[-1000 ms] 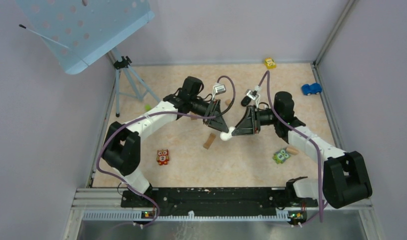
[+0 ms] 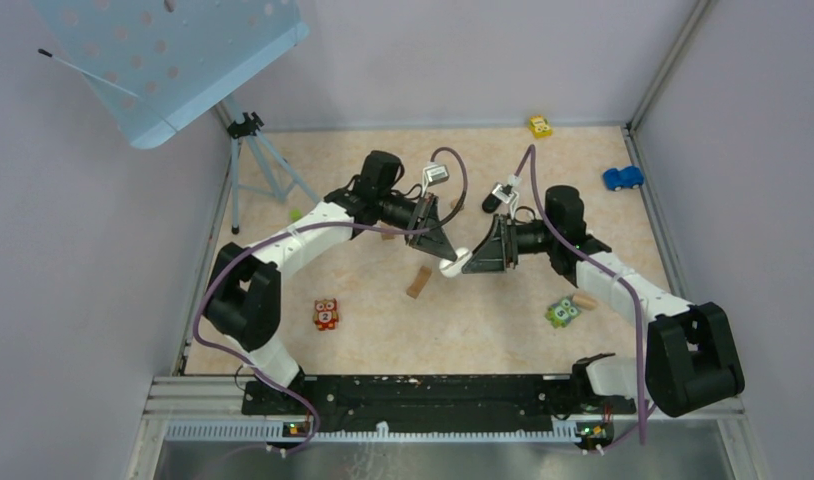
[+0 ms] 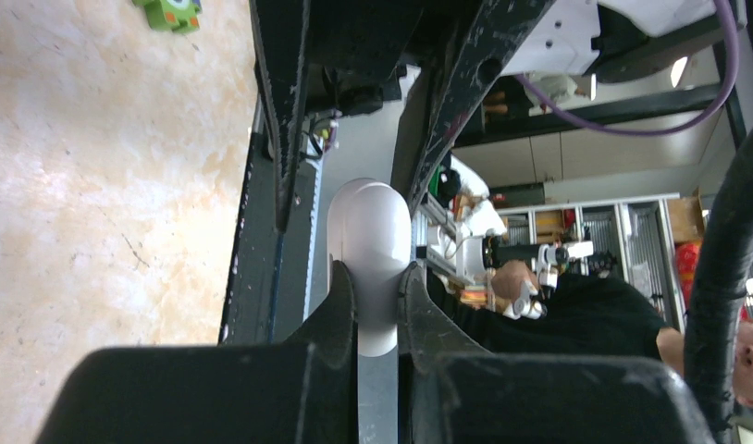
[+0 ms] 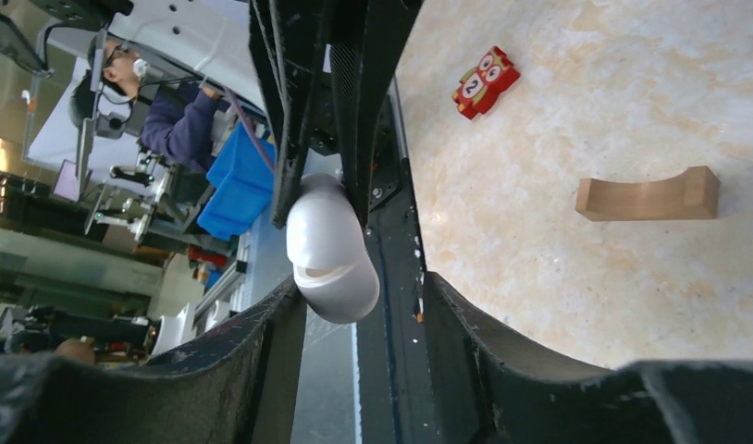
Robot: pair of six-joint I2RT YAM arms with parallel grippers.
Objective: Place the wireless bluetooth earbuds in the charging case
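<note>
The white charging case (image 2: 455, 264) is held up in the air between my two arms, over the middle of the table. My left gripper is shut on it, its two fingers pinching the case's rounded sides. From the right wrist view, the case (image 4: 327, 245) has a narrow gap between lid and base; no earbud can be made out inside it. My right gripper stands open close to the case, with a clear space between its fingers and nothing gripped.
A curved wooden block (image 4: 646, 196) lies below the arms. Around the table lie a red owl toy (image 2: 326, 314), a green owl toy (image 2: 562, 312), a blue toy car (image 2: 623, 178), a yellow toy (image 2: 540, 126) and a dark rounded object (image 2: 491, 203). The table's front middle area is clear.
My left gripper has shifted slightly leftward, and more of the white case shows between the two grippers. The right gripper's fingers look farther off it. Objects on the table have not moved.
</note>
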